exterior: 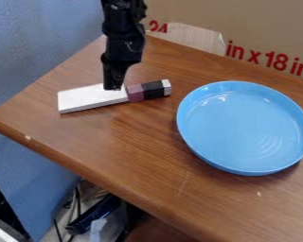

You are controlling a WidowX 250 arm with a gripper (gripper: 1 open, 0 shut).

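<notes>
My black gripper (114, 77) hangs at the top left of the camera view, its tip over a long white object (84, 98) with a dark pink-and-black end piece (144, 92) and a pale cap at the right. Whether the fingers are open or shut on it cannot be made out. A light blue plate (242, 127) lies to the right, apart from the white object.
The wooden table (167, 189) has bare room in front. Its left edge borders a blue surface, with cables and clutter below. A cardboard sheet (256, 38) stands behind the table.
</notes>
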